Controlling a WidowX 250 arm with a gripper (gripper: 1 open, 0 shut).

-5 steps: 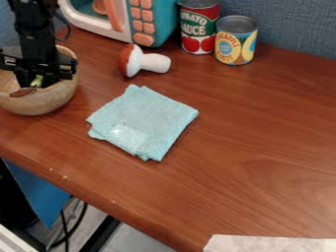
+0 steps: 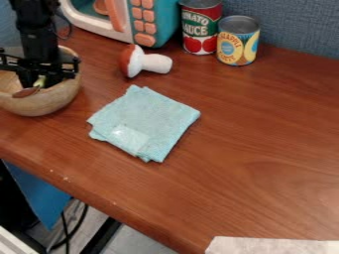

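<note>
My black gripper (image 2: 38, 69) is at the far left, down over a wooden bowl (image 2: 47, 102). Something small, brown and yellow-green (image 2: 30, 89), lies in or over the bowl under the fingers; whether the fingers hold it is hidden. A folded light-blue cloth (image 2: 143, 124) lies right of the bowl.
A red-and-white toy mushroom (image 2: 143, 62), a toy oven (image 2: 127, 14), a sauce can (image 2: 199, 28) and a yellow-labelled can (image 2: 237, 42) stand along the back. The right side of the wooden table (image 2: 265, 149) is clear.
</note>
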